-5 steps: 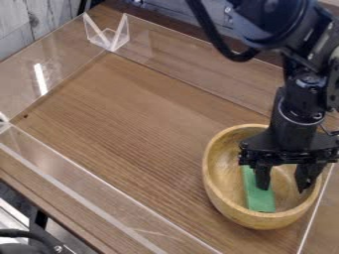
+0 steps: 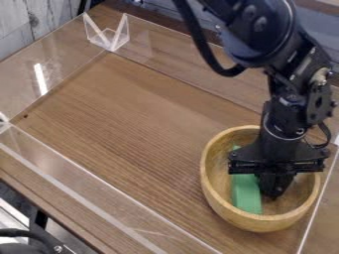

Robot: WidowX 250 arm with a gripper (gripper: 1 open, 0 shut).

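Note:
A wooden bowl (image 2: 215,187) sits at the lower right of the table, a green block (image 2: 244,193) inside it. The black gripper (image 2: 272,179) reaches down into the bowl, over and beside the block. Its fingertips are dark and partly hidden, so what lies between them cannot be seen clearly.
Clear plastic holders (image 2: 109,32) stand at the back left. The wooden table (image 2: 119,124) is otherwise bare across its middle and left. Black cables run at the lower left edge.
The gripper's fingers have sunk into the bowl and drawn closer together since a second ago. The bowl and block have shifted slightly left.

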